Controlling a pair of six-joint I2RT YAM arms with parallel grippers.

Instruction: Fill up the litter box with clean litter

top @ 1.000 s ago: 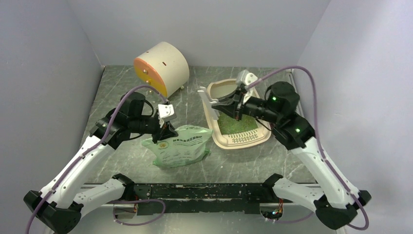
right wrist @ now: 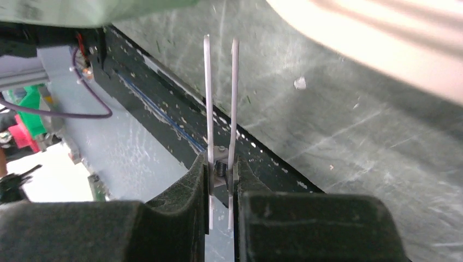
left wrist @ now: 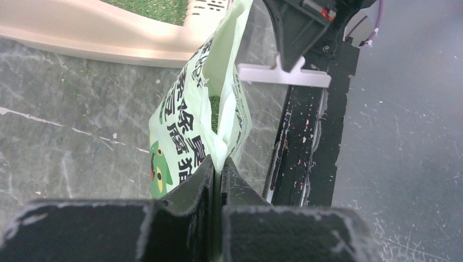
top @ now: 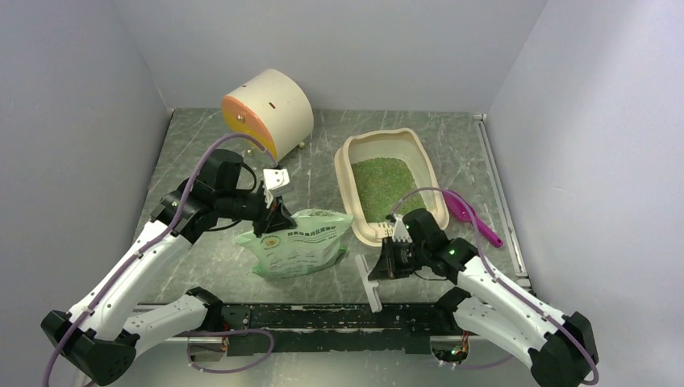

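The beige litter box [top: 349, 187] holds green litter [top: 375, 181]. My left gripper is shut on the gathered top of the pale green litter bag [top: 298, 250], which stands left of the box and shows litter inside its opening in the left wrist view. My right gripper is shut on a light plastic piece [top: 368, 282] with two long thin prongs [right wrist: 209, 82]. It is low at the table's front, between bag and box.
A cream cylinder [top: 274, 109] with an orange end lies at the back left. A magenta scoop [top: 484, 230] lies right of the box. Bare floor shows at the back and front left.
My right arm has swept down and forward from above the litter box to the front edge with the plastic piece. My left gripper has moved only slightly.
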